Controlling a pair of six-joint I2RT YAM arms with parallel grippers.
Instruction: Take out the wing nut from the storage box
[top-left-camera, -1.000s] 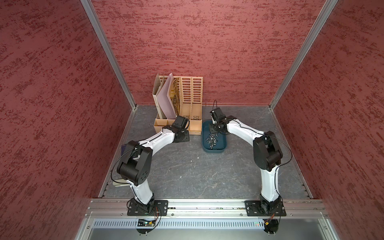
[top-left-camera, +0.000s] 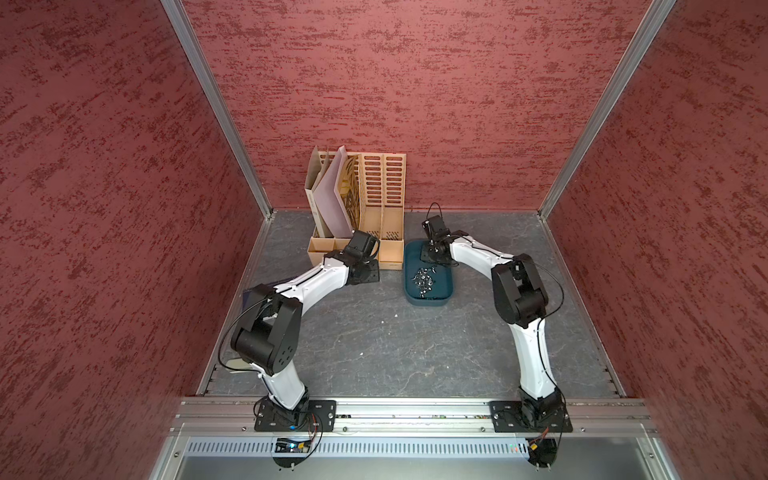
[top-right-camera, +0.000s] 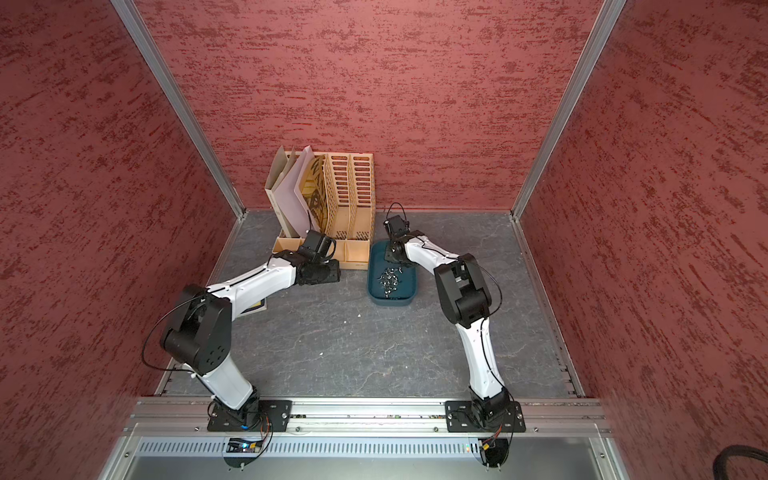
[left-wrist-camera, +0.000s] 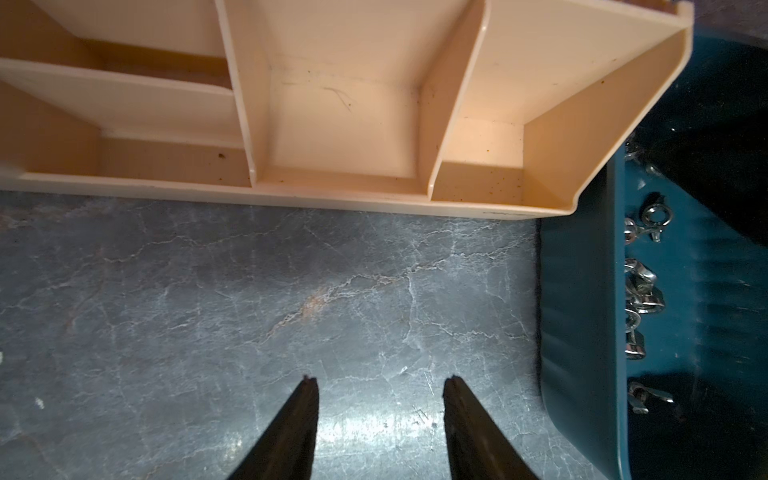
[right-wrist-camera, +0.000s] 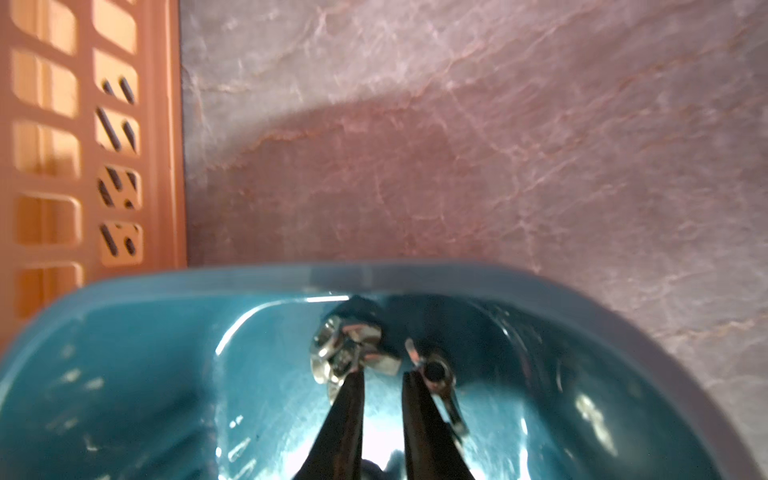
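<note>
The teal storage box (top-left-camera: 428, 301) holds several shiny metal pieces of hardware (top-left-camera: 423, 281). My right gripper is inside the box near its far wall, its fingers a little apart with nothing clearly gripped. Just right of the right fingertip lies a winged piece, seemingly a wing nut (right-wrist-camera: 436, 373); contact cannot be judged. A small cluster of metal nuts (right-wrist-camera: 350, 352) sits beyond the left fingertip. In the left wrist view another winged piece (left-wrist-camera: 646, 395) rests on the box floor. My left gripper is open and empty above the bare table, left of the box.
A beige compartment organizer (left-wrist-camera: 344, 196) stands immediately left of the box, behind my left gripper. Upright folders or boards (top-left-camera: 332, 196) fill its left part. Grey table (top-left-camera: 384, 352) lies open in front of both.
The right arm has shifted, its elbow moving left and inward, while its gripper edged toward the far end of the box. The left arm has barely moved.
</note>
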